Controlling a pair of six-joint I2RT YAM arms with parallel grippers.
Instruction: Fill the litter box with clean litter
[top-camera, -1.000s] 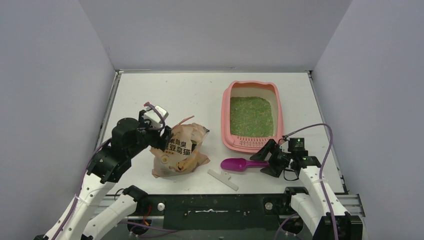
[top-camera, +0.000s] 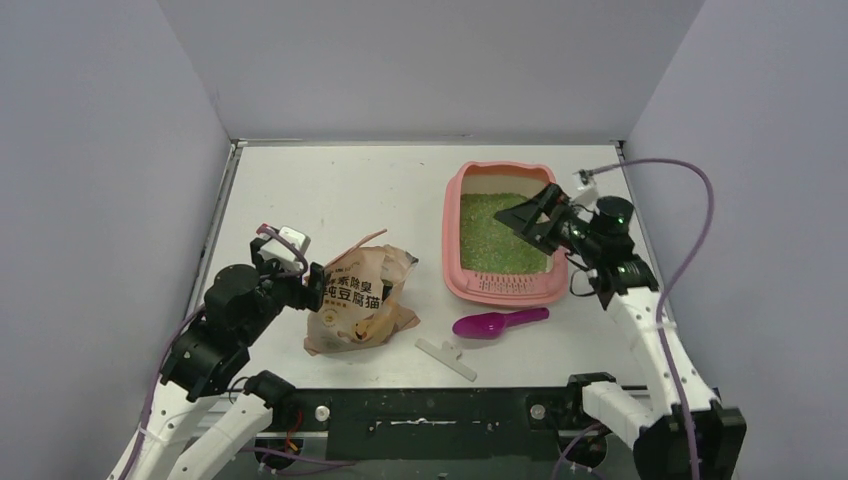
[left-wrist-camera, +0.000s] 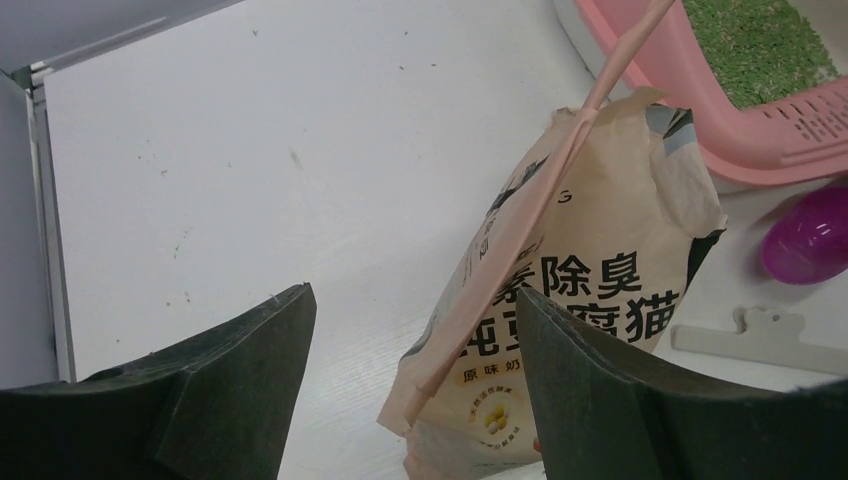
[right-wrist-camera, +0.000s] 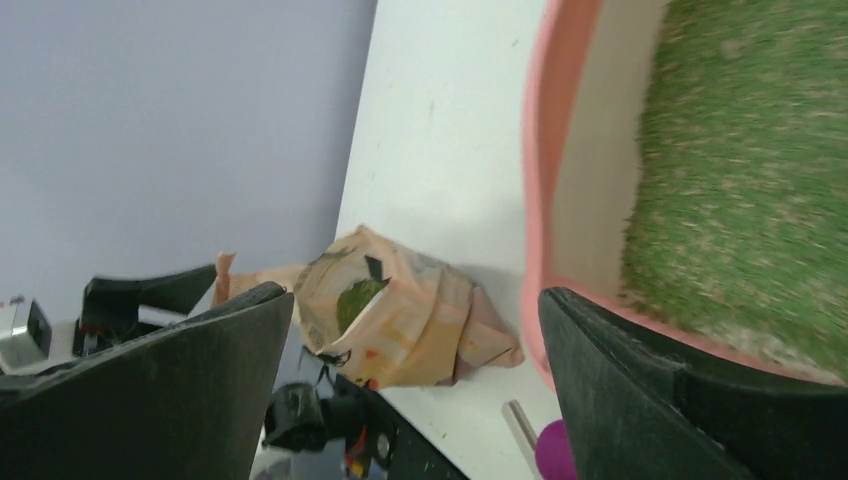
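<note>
The pink litter box (top-camera: 453, 235) stands at the right of the table, and green litter (top-camera: 500, 235) covers most of its floor. Over its right side my right gripper (top-camera: 518, 226) hangs open, nothing between its fingers. A brown paper litter bag (top-camera: 365, 300) stands left of centre; its open mouth shows green inside (right-wrist-camera: 357, 303) in the right wrist view. Beside the bag's left edge my left gripper is open, its right finger (left-wrist-camera: 570, 360) overlapping the bag in view; whether they touch I cannot tell. The purple scoop (top-camera: 482, 326) lies on the table before the box.
A pale clip (top-camera: 446, 360) rests near the front edge, between bag and scoop. The table's back left (top-camera: 320, 190) is clear apart from small specks. Grey walls close in the left, back and right sides.
My right gripper has released the scoop, risen and moved back over the box. The scoop now lies free. My left gripper has shifted a little leftward, and the bag has stayed in place.
</note>
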